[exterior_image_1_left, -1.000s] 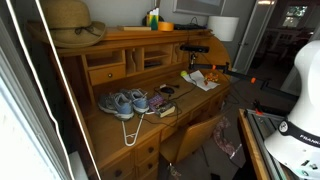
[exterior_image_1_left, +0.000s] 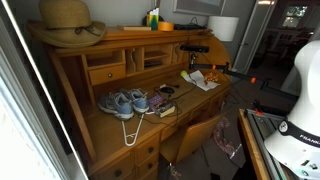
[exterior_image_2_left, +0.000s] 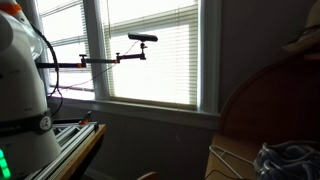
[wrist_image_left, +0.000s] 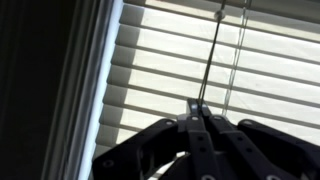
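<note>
In the wrist view my gripper is shut in front of a window blind (wrist_image_left: 275, 55) with pale horizontal slats. A thin dark wand (wrist_image_left: 211, 52) comes down from the top of the blind and meets the closed fingertips, which appear to pinch it. Beside it hangs a lighter cord (wrist_image_left: 238, 50). The second exterior view shows blinds (exterior_image_2_left: 155, 65) on the window and part of my arm (exterior_image_2_left: 25, 140) at left; the fingers themselves are out of both exterior views.
A wooden desk (exterior_image_1_left: 115, 150) holds grey-blue shoes (exterior_image_1_left: 123, 103), a white hanger (exterior_image_1_left: 131, 132) and papers. On its top shelf lies a straw hat (exterior_image_1_left: 68, 22). A chair (exterior_image_1_left: 190, 138) stands in front. Dark window frame (wrist_image_left: 75, 90) borders the blind at left.
In the first exterior view, a thin white rod or cord at the left edge has shifted further left since one second ago. The desk items have stayed put.
</note>
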